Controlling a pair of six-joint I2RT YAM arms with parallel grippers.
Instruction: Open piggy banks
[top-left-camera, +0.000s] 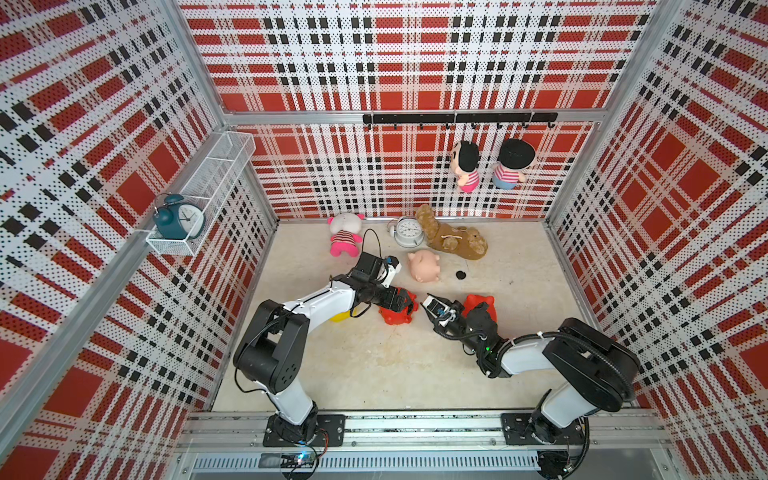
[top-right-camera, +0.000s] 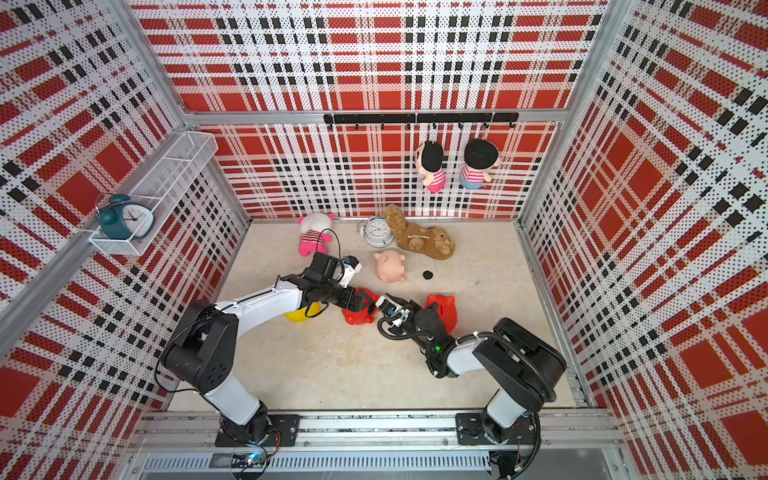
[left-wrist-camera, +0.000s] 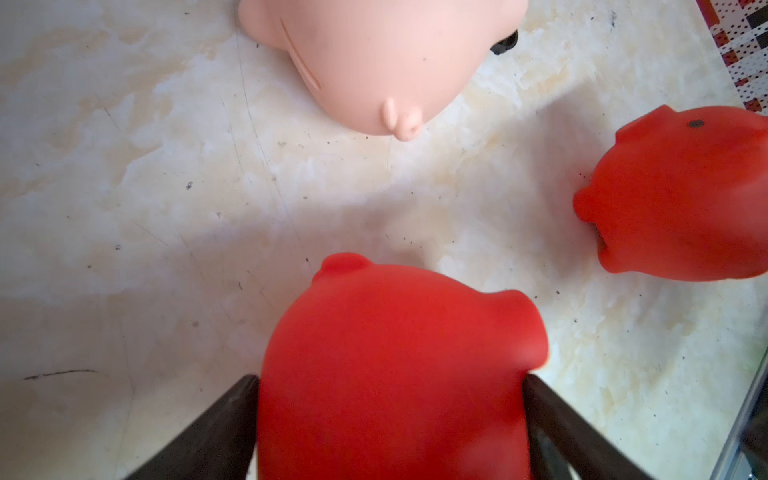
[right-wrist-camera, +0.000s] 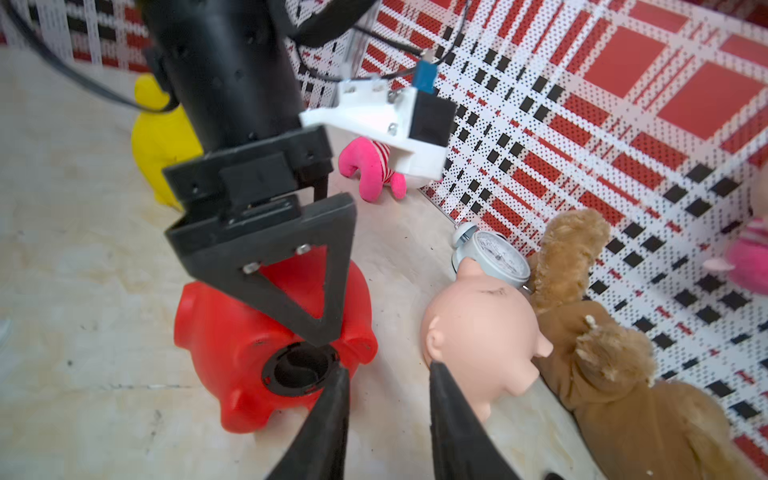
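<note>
A red piggy bank fills the space between the fingers of my left gripper (top-left-camera: 396, 302); in the right wrist view its underside shows a dark round opening (right-wrist-camera: 300, 368). My right gripper is open and empty, beside that bank to the right. A second red piggy bank (left-wrist-camera: 680, 200) lies to the right, partly behind the right arm in the top views. A pink piggy bank (top-left-camera: 424, 266) stands behind. A yellow one (right-wrist-camera: 160, 152) is mostly hidden by the left arm. A small black disc (top-left-camera: 461, 275) lies on the table.
A pink-striped plush (top-left-camera: 345, 236), a white clock (top-left-camera: 408, 232) and a brown plush (top-left-camera: 456, 240) line the back. A wire shelf (top-left-camera: 224, 152) with a teal clock hangs on the left wall. The front of the table is clear.
</note>
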